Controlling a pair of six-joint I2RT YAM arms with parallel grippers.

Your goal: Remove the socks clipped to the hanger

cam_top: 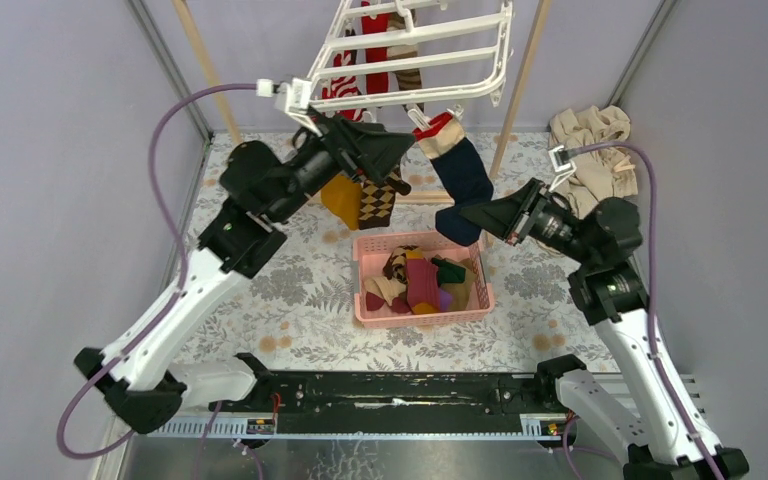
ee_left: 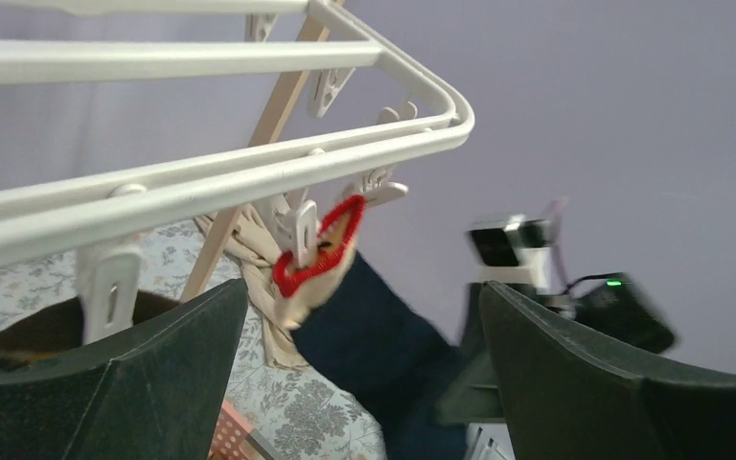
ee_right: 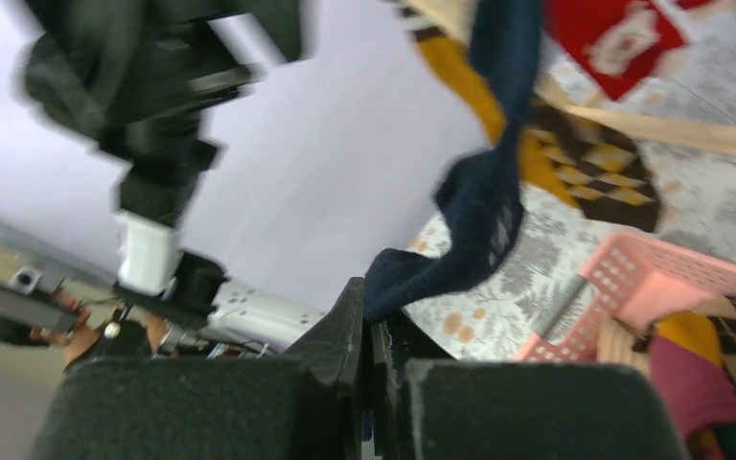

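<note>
The white hanger point(cam_top: 415, 98) spans the top, with several socks hanging from its clips. A navy sock point(cam_top: 457, 180) with a cream band and red cuff hangs at its front right. In the left wrist view its red cuff point(ee_left: 292, 283) is at a white clip point(ee_left: 299, 233). My right gripper point(cam_top: 472, 213) is shut on the navy sock's lower part; in the right wrist view dark cloth point(ee_right: 441, 273) runs up from between its fingertips. Left of the cuff, my left gripper point(cam_top: 400, 155) stands open, its fingers apart with nothing gripped between them. A brown-and-yellow checked sock point(cam_top: 377, 203) hangs behind it.
Below the hanger a pink basket point(cam_top: 362, 318) holds several removed socks. Beige cloth point(cam_top: 600, 150) lies at the back right. Wooden poles point(cam_top: 522, 90) flank the hanger. The patterned table point(cam_top: 290, 345) is bare around the basket.
</note>
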